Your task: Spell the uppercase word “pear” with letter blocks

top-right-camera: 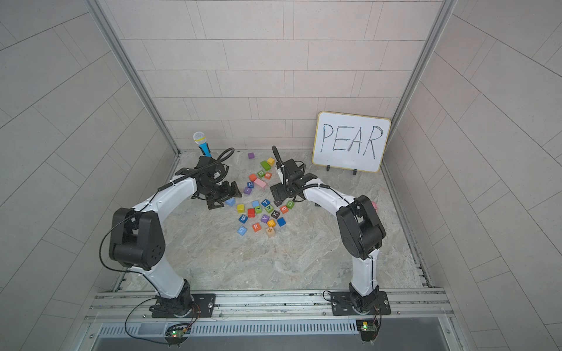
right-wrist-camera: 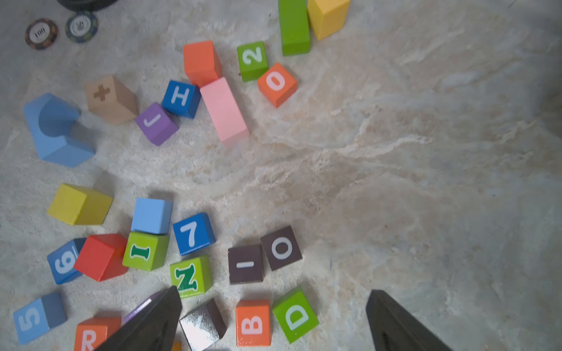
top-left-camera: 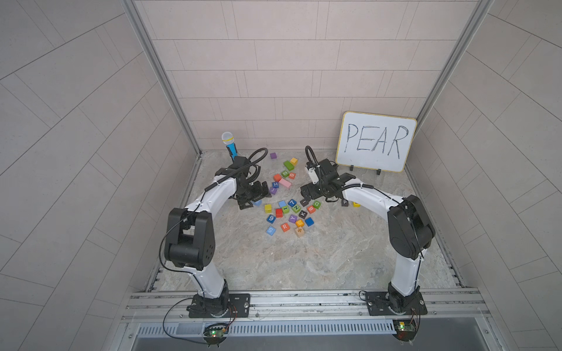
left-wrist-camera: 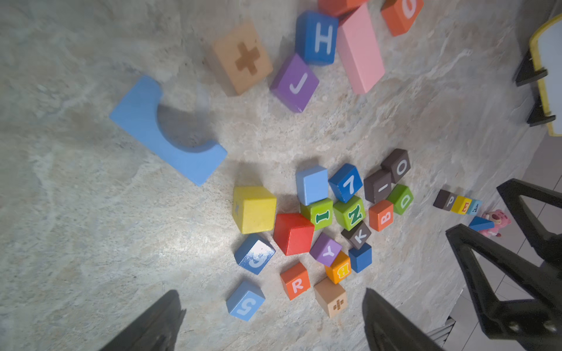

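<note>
Beyond the pile in the left wrist view, a short row holds a black block marked P (left-wrist-camera: 445, 199), a yellow block (left-wrist-camera: 461, 204) and a light blue block (left-wrist-camera: 474, 206); the last two letters are too small to read surely. An orange-red R block (left-wrist-camera: 295, 280) lies loose at the pile's near side, its letter up. My left gripper (top-left-camera: 255, 197) hovers at the pile's left, open and empty. Over the pile's right side, my right gripper is open, nothing between its fingers. A whiteboard (top-left-camera: 376, 141) reads PEAR.
Several other blocks crowd the middle, among them a yellow cube (left-wrist-camera: 254, 210), a light blue arch (left-wrist-camera: 166, 134) and a pink block (left-wrist-camera: 360, 52). A toy microphone (top-left-camera: 229, 140) stands behind the left arm. The table's front (top-left-camera: 327, 263) is bare.
</note>
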